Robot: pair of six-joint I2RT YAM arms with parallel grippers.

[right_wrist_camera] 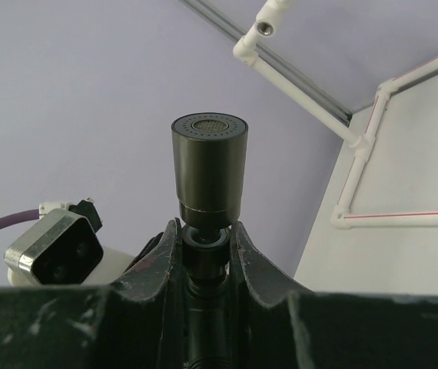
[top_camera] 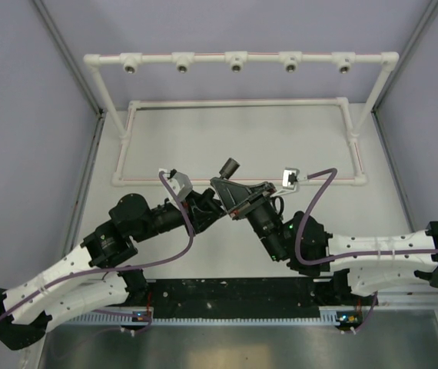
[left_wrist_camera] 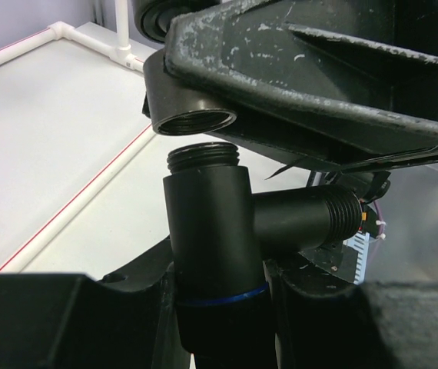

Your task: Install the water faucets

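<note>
In the left wrist view, my left gripper is shut around a black faucet body [left_wrist_camera: 207, 211]. It has a threaded top, a threaded side branch and a blue ring. Just above that top hangs the open, internally threaded end of a dark spout piece [left_wrist_camera: 192, 100], with a small gap between them. My right gripper is closed about the neck of this piece. Its aerator head [right_wrist_camera: 210, 165] points up in the right wrist view. From above, both grippers meet near the middle, the aerator head [top_camera: 229, 167] sticking out above them.
A white pipe frame [top_camera: 238, 102] stands behind, its raised top pipe [top_camera: 311, 58] carrying several downward tees with empty sockets. White board [top_camera: 227, 254] shows clear below the arms. A dark strip [top_camera: 230, 300] runs along the front.
</note>
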